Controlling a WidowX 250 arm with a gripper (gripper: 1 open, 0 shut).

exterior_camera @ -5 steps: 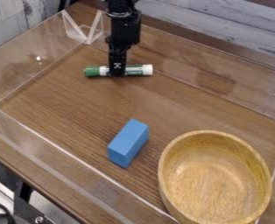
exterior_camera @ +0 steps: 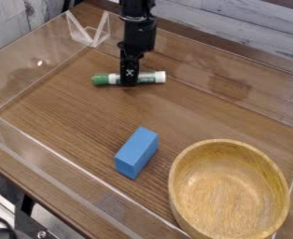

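A green and white marker-like cylinder [exterior_camera: 112, 79] lies across the upper middle of the wooden table. My black gripper [exterior_camera: 129, 77] reaches down onto it from the top of the view, its tips at the cylinder's middle. Whether the fingers are closed around it is too small to tell.
A blue block [exterior_camera: 136, 149] lies in the lower middle. A yellow oval bowl [exterior_camera: 229, 215] fills the lower right. The left and right middle of the table are clear.
The gripper and cylinder have shifted very slightly to the right; the blue block and bowl are unmoved.
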